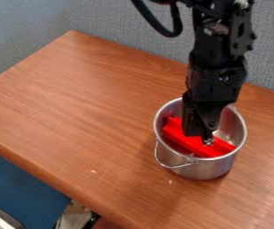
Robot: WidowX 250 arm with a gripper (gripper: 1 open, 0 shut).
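Note:
My black gripper [207, 135] points straight down into a steel pot [216, 166] with a wire handle, on the right side of the wooden table. A red object [189, 140] lies inside the pot, under and beside the gripper tip. The fingertips are small and dark against the red; I cannot see anything held between them.
The wooden table [73, 103] is clear to the left of the pot. A grey fabric partition [123, 36] runs along the back. Beyond the near-left table edge is blue floor [14, 188] with a white object in the corner.

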